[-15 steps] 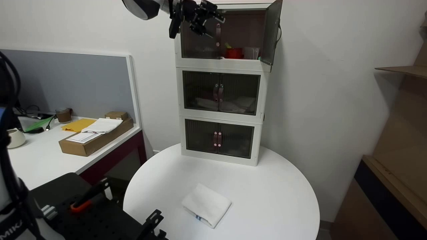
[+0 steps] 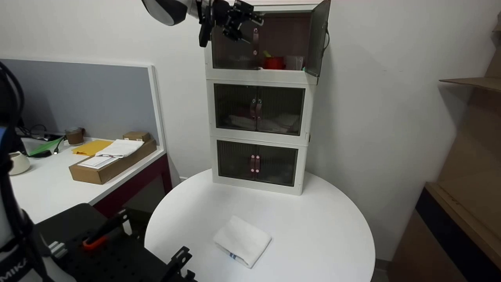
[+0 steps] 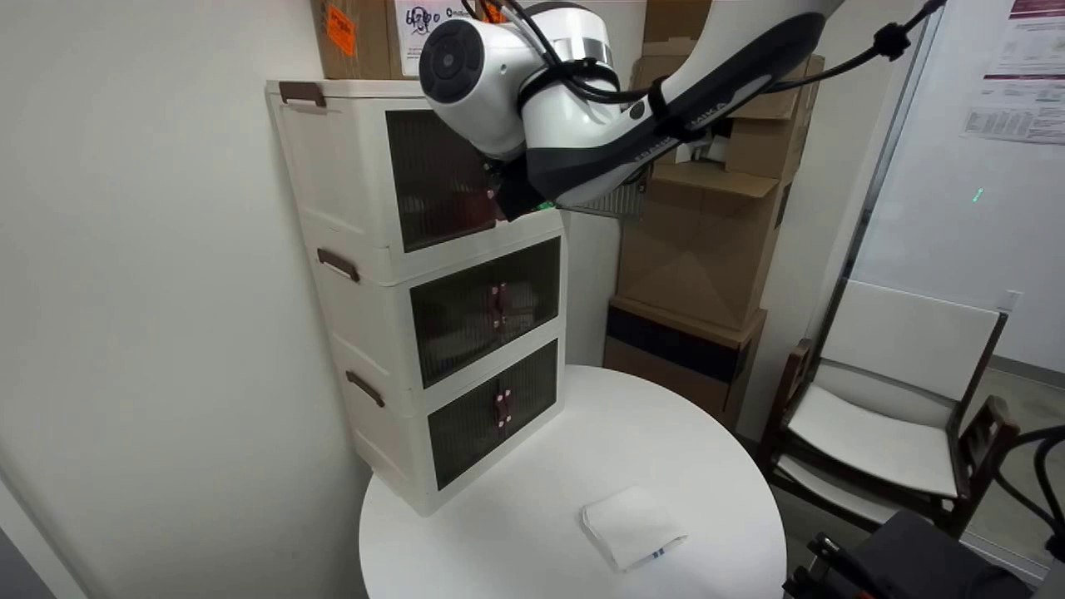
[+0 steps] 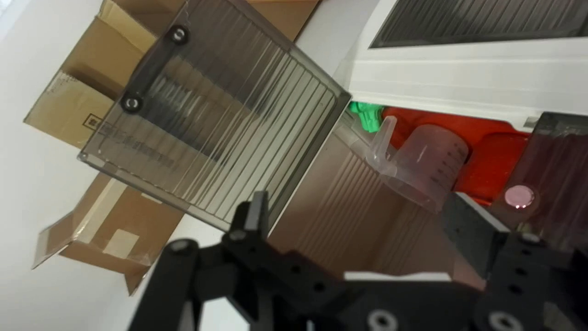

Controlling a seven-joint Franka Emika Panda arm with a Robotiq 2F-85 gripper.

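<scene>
At the top compartment of the white cabinet (image 2: pixel 260 74), my gripper (image 2: pixel 252 31) is in front of the left door, its fingers spread apart with nothing between them. The right door (image 2: pixel 318 40) of that compartment stands swung outward; its ribbed clear panel (image 4: pixel 237 121) fills the left of the wrist view. Inside the compartment are a red container (image 2: pixel 274 63), a clear measuring cup (image 4: pixel 427 160) and a green item (image 4: pixel 368 115). In the wrist view my gripper spans the opening, one finger near the open door's edge and the other near the closed left door.
The lower two compartments (image 2: pixel 259 109) have their doors closed. A folded white cloth (image 2: pixel 242 241) lies on the round white table (image 2: pixel 324 230), otherwise bare. Cardboard boxes (image 3: pixel 689 245) are stacked beyond the open door. A desk (image 2: pixel 47 188) stands at the left.
The arm is almost still; my gripper sits only a touch lower than a second ago. The doors, the compartment's contents and the cloth look unchanged.
</scene>
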